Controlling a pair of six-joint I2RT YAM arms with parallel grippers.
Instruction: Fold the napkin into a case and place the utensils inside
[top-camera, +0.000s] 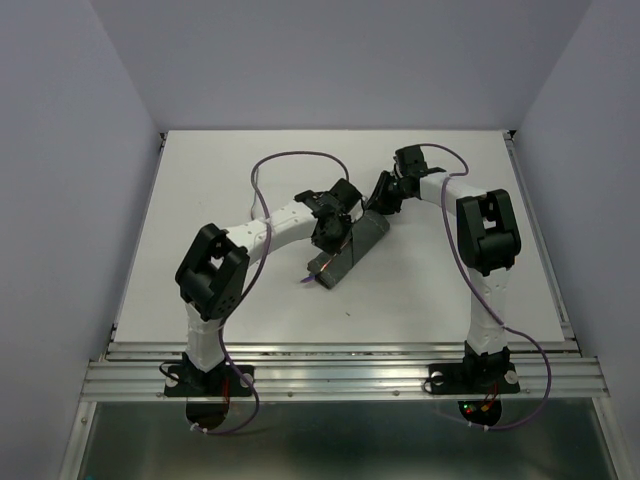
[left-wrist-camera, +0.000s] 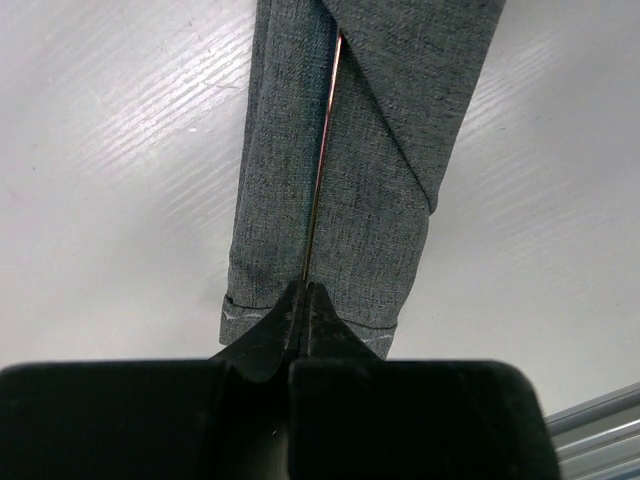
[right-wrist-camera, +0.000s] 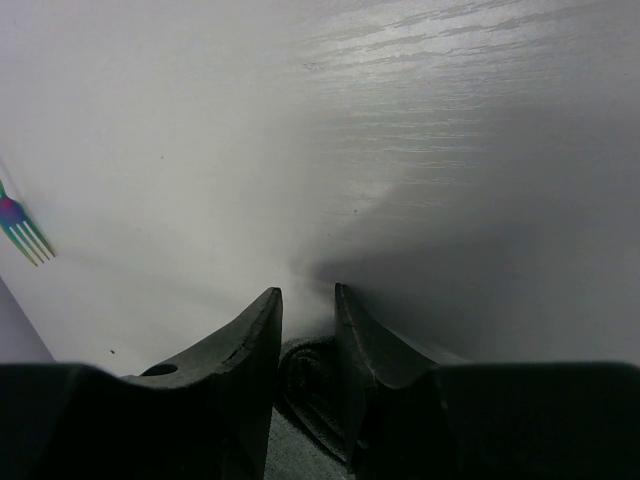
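Note:
The grey napkin (top-camera: 342, 262) lies folded into a long strip, slanting across the table. In the left wrist view a slim coppery utensil handle (left-wrist-camera: 320, 170) runs along the strip, its far part under a folded flap (left-wrist-camera: 425, 70). A purple utensil end (top-camera: 308, 279) sticks out past the strip's near end in the top view. Over the strip, my left gripper is shut, fingertips over the handle's line; whether they touch it cannot be told. At the far end my right gripper is shut on a rolled bit of napkin (right-wrist-camera: 308, 385).
A rainbow-coloured fork (right-wrist-camera: 25, 230) rests on bare table at the left of the right wrist view. White table (top-camera: 430, 280) is clear to the right of the napkin and in front of it. The left arm's cable loops over the table's left half.

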